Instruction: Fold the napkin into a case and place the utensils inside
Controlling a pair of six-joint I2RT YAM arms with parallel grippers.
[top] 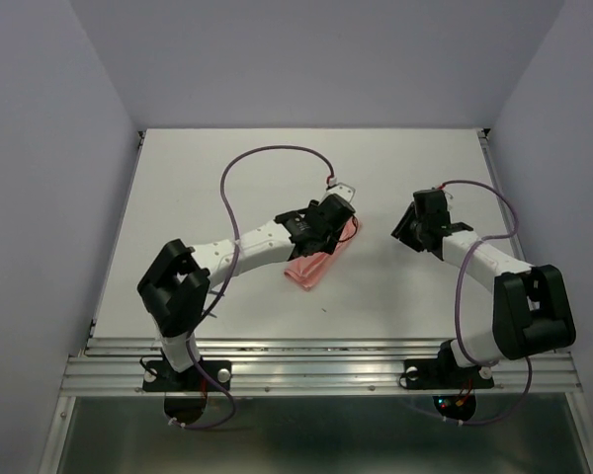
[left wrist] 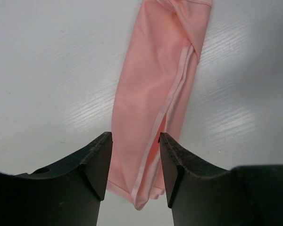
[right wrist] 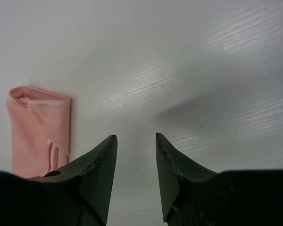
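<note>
The pink napkin [top: 310,270] lies folded lengthwise on the white table, its far end turned over and its near end spread, as the left wrist view shows [left wrist: 137,89]. My left gripper [top: 331,232] hangs over it, its fingers [left wrist: 94,160] apart with only the view of cloth below between them. My right gripper [top: 407,233] is to the right of the napkin, open and empty; in the right wrist view the napkin [right wrist: 37,127] lies at the left. The utensils are mostly hidden behind the left arm; a bit of one [top: 211,314] shows.
The table [top: 188,168] is clear at the back and left, and to the right between the napkin and the right gripper. Grey walls stand around it; a metal rail runs along the front edge.
</note>
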